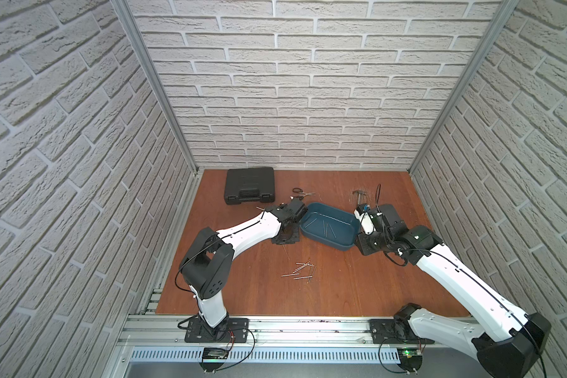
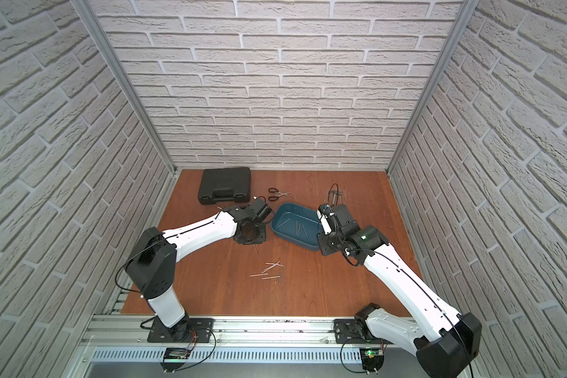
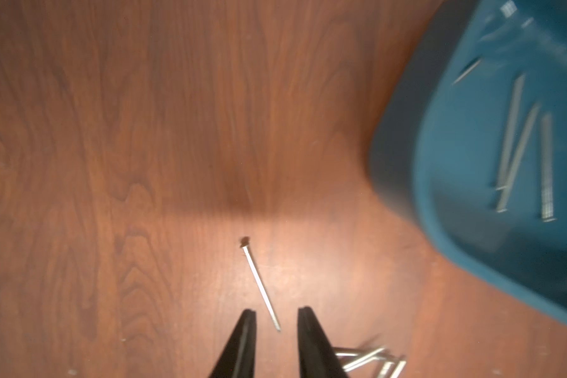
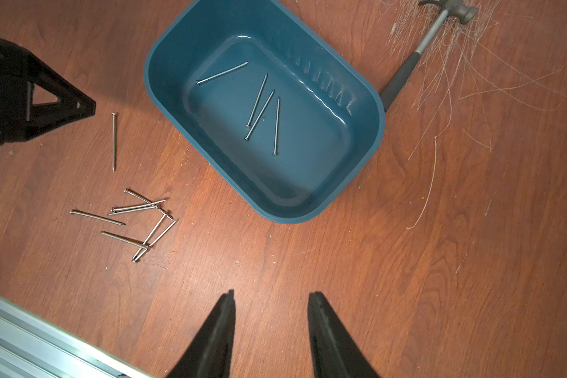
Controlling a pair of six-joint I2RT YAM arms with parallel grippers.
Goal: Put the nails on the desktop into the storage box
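Observation:
Several nails (image 4: 278, 126) lie inside the blue storage box (image 4: 277, 213). On the wooden desktop, left of the box, one single nail (image 3: 260, 285) lies apart. My left gripper is above the desk close to that nail's head, its fingers parted with nothing held. Past it, several more nails (image 4: 146, 217) form a loose heap with a few crossing. My right gripper hangs open and empty over bare desktop, to the front of the box.
A hammer (image 4: 415, 55) with thin loose strands round its head lies behind the box. Scissors (image 2: 277, 194) and a black case (image 2: 224, 185) stand toward the back left. The front right of the desktop (image 4: 434, 283) is clear.

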